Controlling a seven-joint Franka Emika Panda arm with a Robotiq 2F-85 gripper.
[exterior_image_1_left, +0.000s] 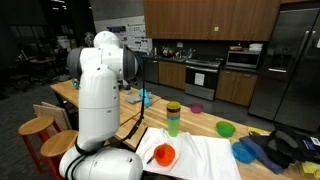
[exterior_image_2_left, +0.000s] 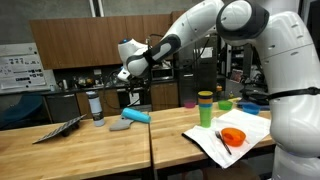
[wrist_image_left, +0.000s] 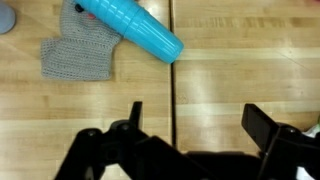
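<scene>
A blue cylinder (wrist_image_left: 140, 25) lies on its side in the wrist view, partly over a grey knitted cloth (wrist_image_left: 78, 58). In exterior view 2, the same blue cylinder (exterior_image_2_left: 137, 116) rests on the wooden table near the grey cloth (exterior_image_2_left: 120, 125). My gripper is open above the tabletop, its two black fingers wide apart with only bare wood and a dark seam showing between them. The gripper (exterior_image_2_left: 125, 74) hangs well above the cylinder in exterior view 2.
A green-and-yellow stacked column (exterior_image_1_left: 173, 119), an orange bowl (exterior_image_1_left: 164, 155) and a white cloth (exterior_image_1_left: 207, 158) occupy the nearer table. Farther right sit a green bowl (exterior_image_1_left: 225, 129) and a blue bowl (exterior_image_1_left: 244, 152). A grey-blue canister (exterior_image_2_left: 95, 105) stands behind the grey cloth. Bare wood lies in front.
</scene>
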